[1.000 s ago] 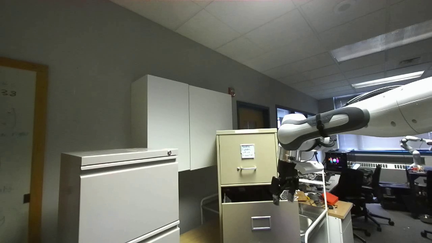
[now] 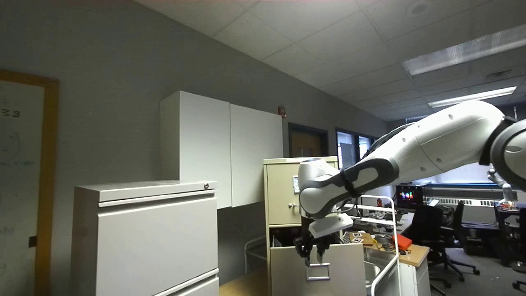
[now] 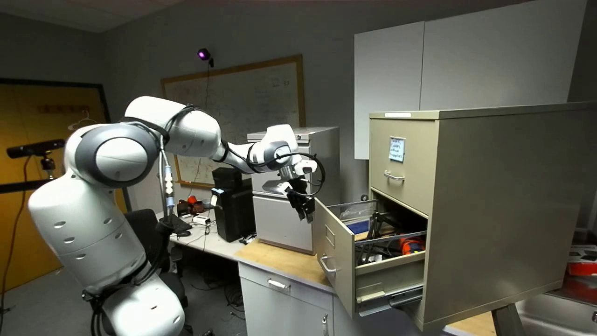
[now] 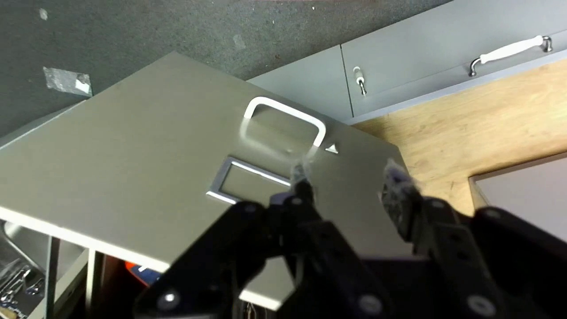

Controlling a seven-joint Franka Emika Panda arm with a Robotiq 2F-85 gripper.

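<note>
The filing cabinet's lower drawer (image 3: 337,241) is pulled out, its contents showing behind the front. In the wrist view the drawer front (image 4: 154,143) fills the middle, with a pale bar handle (image 4: 285,110) and a label frame (image 4: 220,180). My gripper (image 3: 308,217) hangs in front of the drawer's face, near its upper edge, pointing down. In exterior view 1 the gripper (image 2: 313,259) overlaps the drawer front just above the label frame. Its fingertips (image 4: 300,173) are apart, and nothing shows between them. Whether they touch the drawer cannot be told.
The closed upper drawer (image 3: 398,168) sits above the opened one. A grey cabinet (image 3: 282,221) stands on the wooden counter (image 3: 268,258) close to the arm. Inside the open drawer lie dark tools and an orange item (image 3: 412,245).
In exterior view 1 the arm and gripper have moved left and somewhat lower, from the drawer's right side to its middle. The drawer looks unmoved.
</note>
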